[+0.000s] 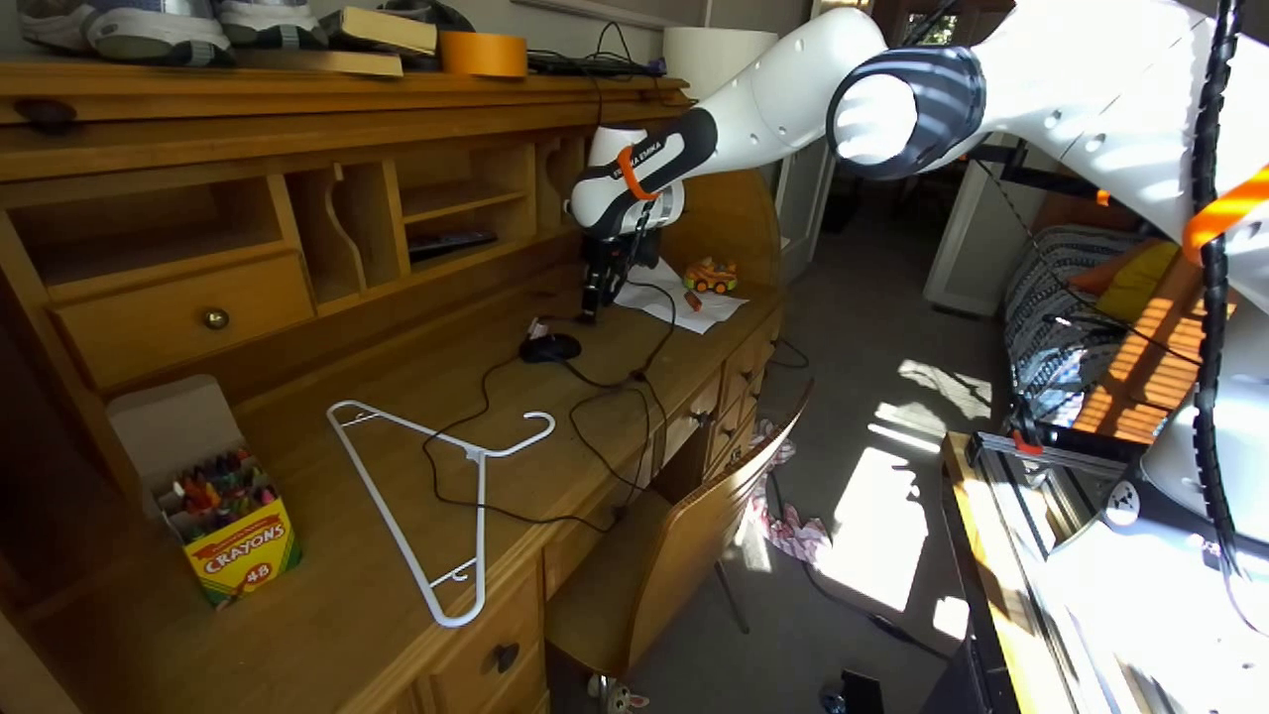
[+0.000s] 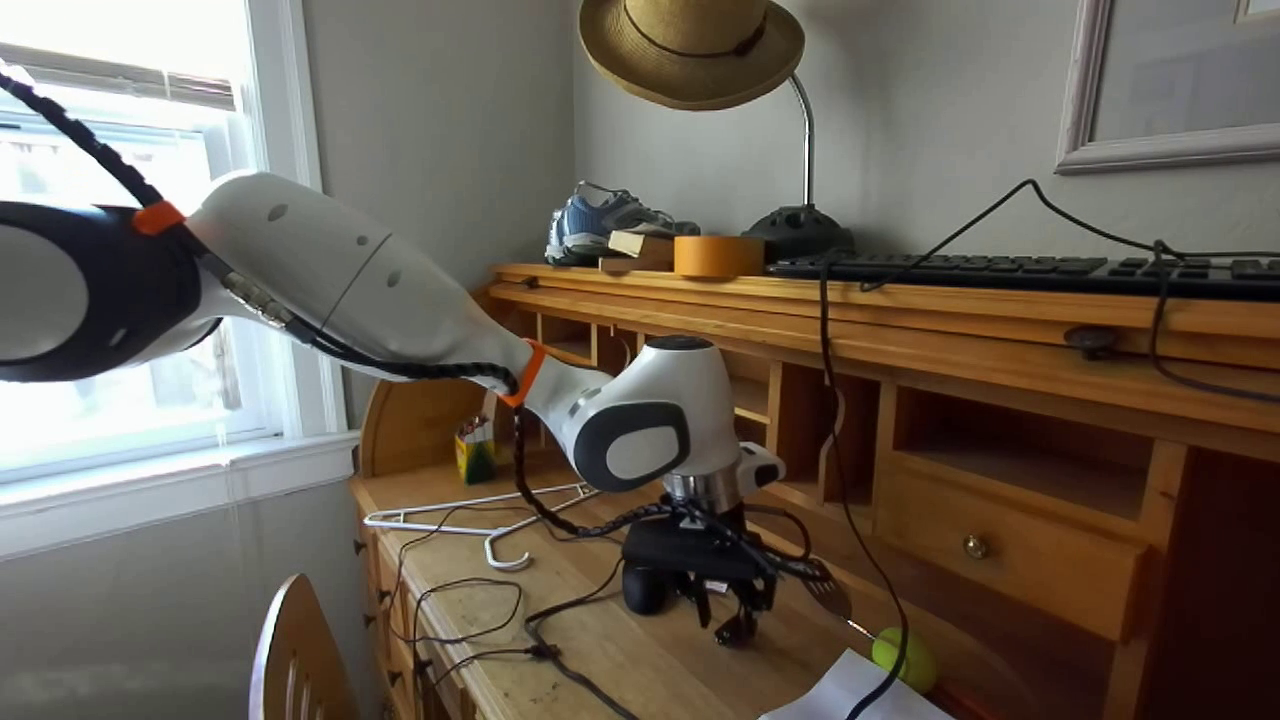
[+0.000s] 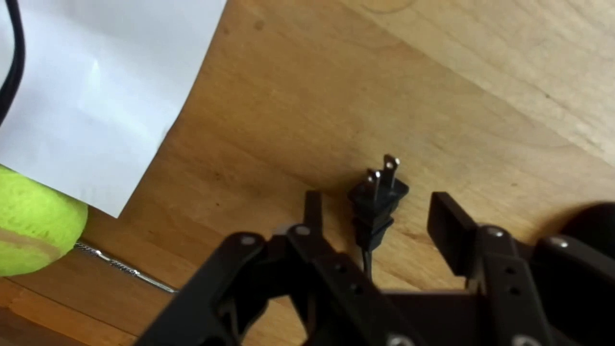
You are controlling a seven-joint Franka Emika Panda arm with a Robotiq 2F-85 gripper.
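Observation:
In the wrist view a black two-prong plug (image 3: 376, 204) lies on the wooden desktop, its cord running down toward the palm. My gripper straddles it from above, part open, one finger on each side with a gap to the plug on both. Exterior view 1 has the gripper (image 1: 591, 316) low over the desk near the black round base (image 1: 549, 347). From exterior view 2 the gripper (image 2: 723, 630) hangs close above the desktop, and the plug cannot be made out there.
A yellow-green ball (image 3: 34, 225) and white paper (image 3: 98, 98) lie left in the wrist view. Elsewhere on the desk are a white hanger (image 1: 479, 524), loose black cables (image 1: 648, 381), a crayon box (image 1: 244, 553) and a toy car (image 1: 710, 276). Cubbyholes (image 1: 464, 196) line the back.

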